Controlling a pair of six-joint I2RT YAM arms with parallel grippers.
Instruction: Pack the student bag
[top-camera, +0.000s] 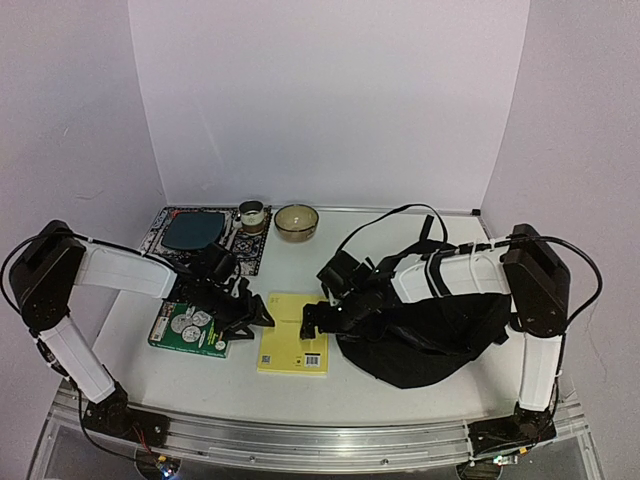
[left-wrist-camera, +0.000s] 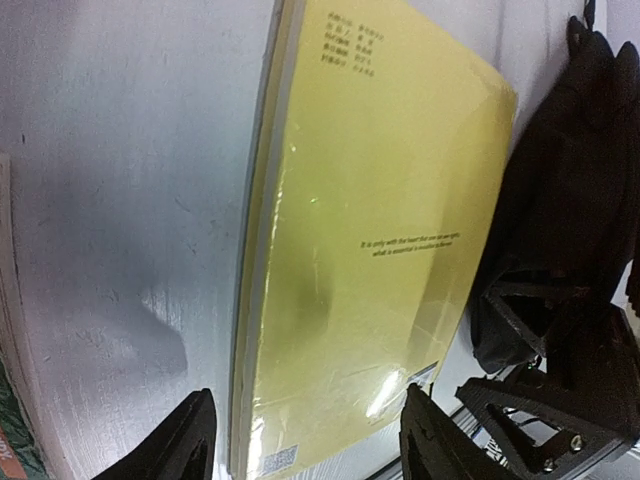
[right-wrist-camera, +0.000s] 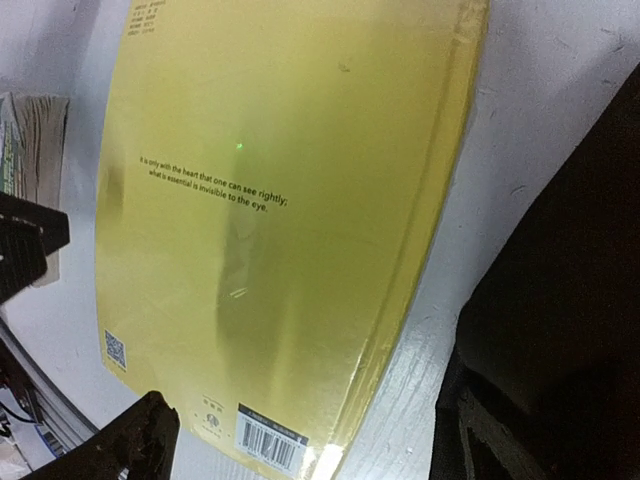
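A yellow book (top-camera: 293, 350) lies flat in the middle of the table, back cover up. Its spine (right-wrist-camera: 445, 150) runs along the bag's side in the right wrist view. My left gripper is over the book's left edge, its fingers (left-wrist-camera: 185, 440) spread with nothing held. Over the book's right edge, my right gripper is open, its fingers (right-wrist-camera: 140, 435) wide apart and empty. The black bag (top-camera: 420, 360) lies on the right, its strap looping behind. A green book (top-camera: 185, 328) rests on the left, partly covered by my left arm.
At the back left, a dark teal flat item (top-camera: 194, 230) and a cup (top-camera: 252, 215) are on a patterned mat (top-camera: 247, 257). A glass bowl (top-camera: 296, 222) stands beside them. Both grippers are close together over the yellow book; the table's front strip is clear.
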